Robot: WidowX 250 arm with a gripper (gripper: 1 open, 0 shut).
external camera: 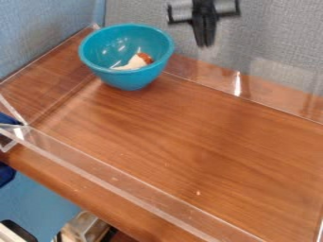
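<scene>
A black gripper (203, 21) hangs high at the top of the view, right of and above a teal bowl (125, 74), its upper part cut off by the frame edge; it is shut, with nothing seen between its fingers. The bowl sits at the back left of the wooden table and holds a pale item (130, 64) and an orange-brown one (145, 58).
A clear rim or barrier runs along the table's edges. The middle and right of the table are bare. A dark blue object (8, 123) and some hardware at the lower left lie outside the table top.
</scene>
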